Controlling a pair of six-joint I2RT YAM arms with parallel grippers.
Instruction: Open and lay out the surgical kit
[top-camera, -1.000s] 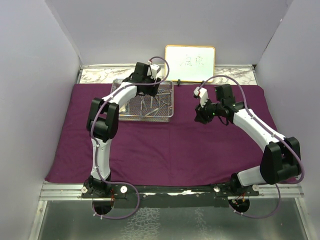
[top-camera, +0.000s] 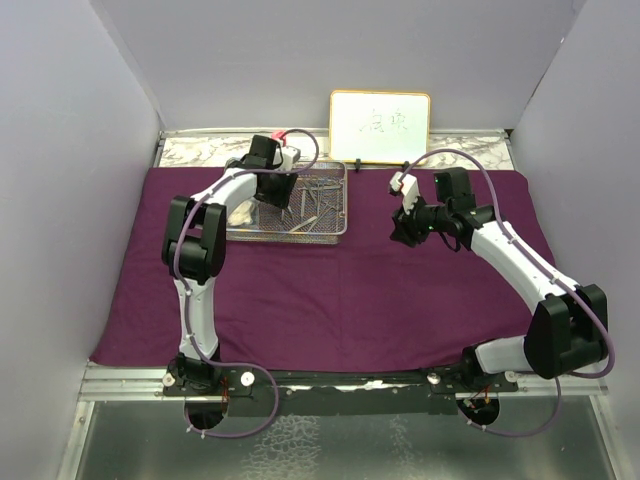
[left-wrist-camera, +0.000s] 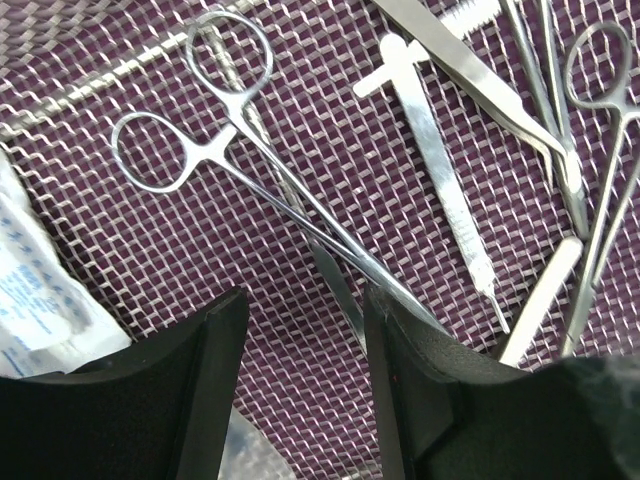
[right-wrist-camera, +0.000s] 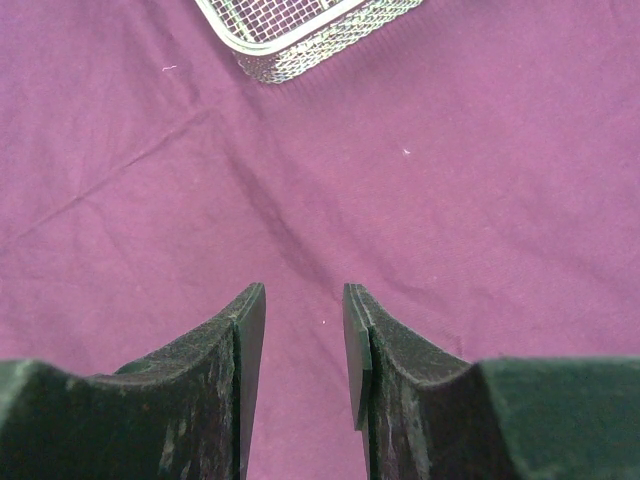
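Observation:
The surgical kit is a mesh tray (top-camera: 325, 235) on purple cloth, holding scissor-like clamps (left-wrist-camera: 229, 100), tweezers (left-wrist-camera: 470, 70), a white-handled blade (left-wrist-camera: 540, 295), a thin steel probe (left-wrist-camera: 440, 170) and white packets (left-wrist-camera: 45, 290) at its left. My left gripper is over the tray's left half, fingers apart, above the crossed clamp and a flat steel instrument, holding nothing. My right gripper is open over bare cloth right of the tray, nothing between its fingers.
A whiteboard (top-camera: 380, 125) stands at the back. The cloth's front half and the area right of the tray are clear. Grey walls close in both sides.
My left gripper has moved left and slightly toward the front over the tray, uncovering part of its right side. The right arm shifted slightly rightward from a second ago.

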